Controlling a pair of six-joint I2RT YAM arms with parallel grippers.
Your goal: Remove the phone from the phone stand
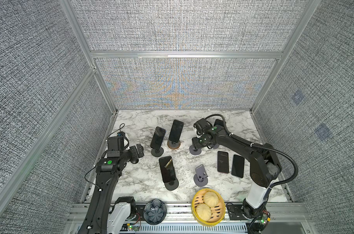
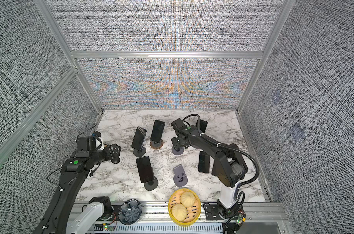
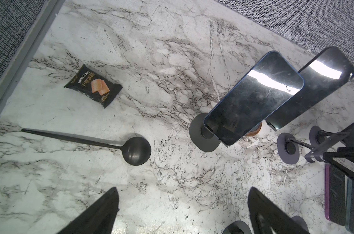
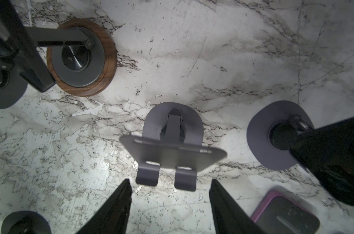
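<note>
Phones stand propped on stands: one at back left (image 1: pixel 158 138), one at back centre (image 1: pixel 176 131), one at front (image 1: pixel 167 169), and one at back right (image 2: pixel 202 125), partly behind my right arm. Two dark phones lie flat on the right, a nearer-centre phone (image 1: pixel 223 161) and an outer phone (image 1: pixel 237 165). My right gripper is over a bare grey stand (image 4: pixel 173 156); its fingers are part-way apart, and no phone shows between them. Off at the left, my left gripper is open over bare table, with nothing between its fingers.
Another empty stand (image 1: pixel 200 177) is at front centre, behind a steamer basket (image 1: pixel 194 198) with buns. A dark bowl (image 1: pixel 154 221) sits at the front edge. A black ladle (image 3: pixel 136 151) and snack packet (image 3: pixel 93 85) lie at left.
</note>
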